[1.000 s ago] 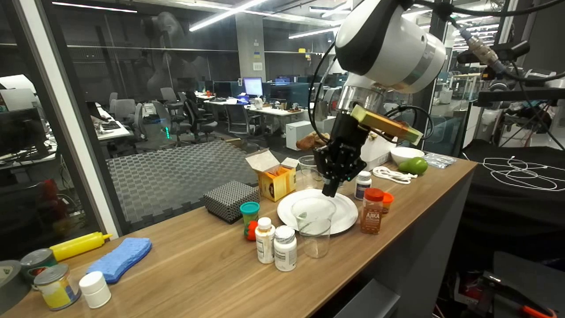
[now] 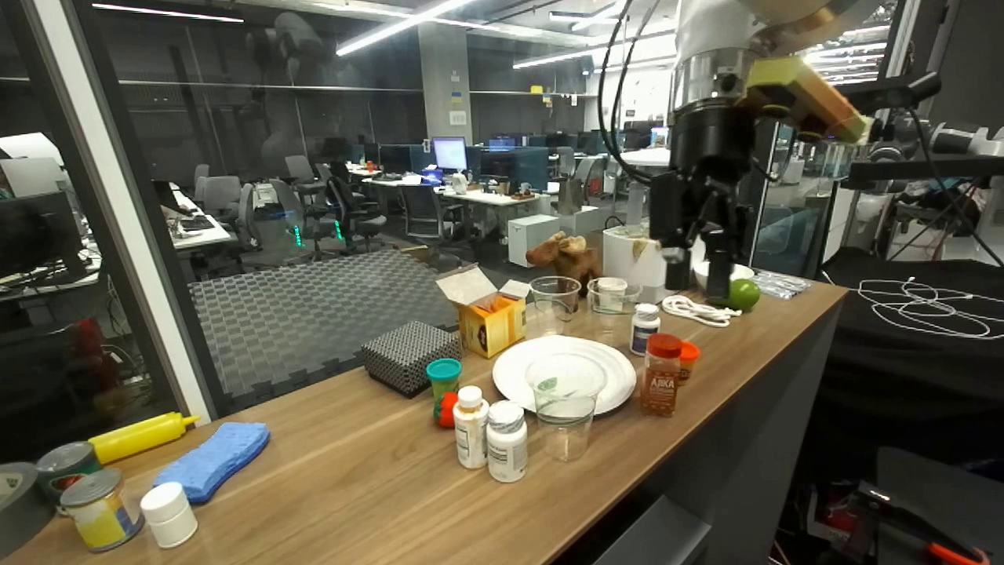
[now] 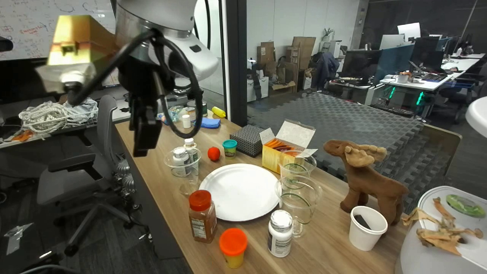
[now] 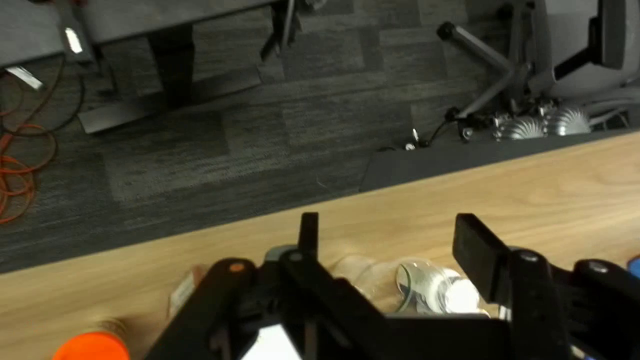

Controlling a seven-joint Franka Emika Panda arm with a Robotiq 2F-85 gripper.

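Observation:
My gripper is up in the air over the table's right half in the first exterior view. In the wrist view the black fingers stand well apart, with nothing held between them. Below them, past the fingertips, a clear plastic cup shows near the table's front edge. This cup stands on the table in front of the white plate, close to two white bottles. From the second exterior view, the gripper hangs above the front edge; the cup is lower and apart from it.
Around the plate are a red-capped spice jar, an orange-lidded tub, a white pill bottle, more clear cups, a yellow box and a plush moose. Bare tabletop lies toward the left.
The arm has swung up and to the right in the first exterior view, off from above the plate, and now points straight down. The front clear cup sits slightly further right.

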